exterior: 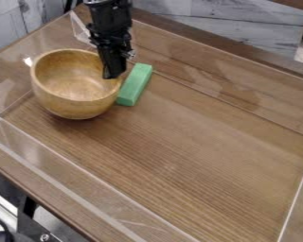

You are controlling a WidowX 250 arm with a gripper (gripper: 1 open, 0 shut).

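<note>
A wooden bowl point(68, 90) sits at the upper left of the table, tilted slightly or viewed at a slant. My black gripper point(114, 70) hangs at the bowl's right rear rim, its lower end at that rim; whether anything is between its fingers cannot be made out. A green block point(135, 85) lies just right of the bowl.
The wooden table point(189, 161) is clear across the middle, right and front. A grey marbled wall point(242, 24) stands at the back right. Dark cables lie beyond the table's left edge.
</note>
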